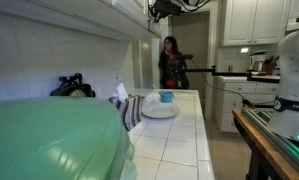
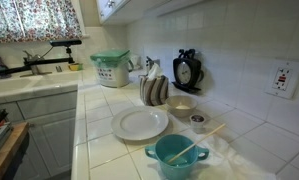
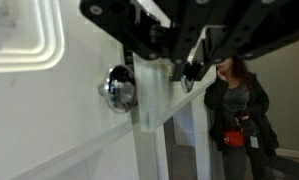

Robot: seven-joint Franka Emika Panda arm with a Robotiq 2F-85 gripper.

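Observation:
High at the top of exterior view 1, my dark gripper (image 1: 159,14) is up against the white upper cabinets (image 1: 101,17). The wrist view shows the gripper close up and dark, its fingers close together at a second shiny cabinet knob (image 3: 187,84); the contact itself is blurred and partly hidden. Another round metal knob (image 3: 117,88) stands free on the white cabinet door (image 3: 74,105) to the left. A white door edge (image 3: 149,95) runs between the two knobs.
Below lies a tiled counter with a white plate (image 2: 140,123), a teal pot (image 2: 177,157), a bowl (image 2: 181,104), a striped tissue box holder (image 2: 154,90) and a green-lidded basket (image 2: 112,70). A person (image 1: 173,65) stands at the far end. The counter's near strip is largely hidden by the green-lidded basket in exterior view 1.

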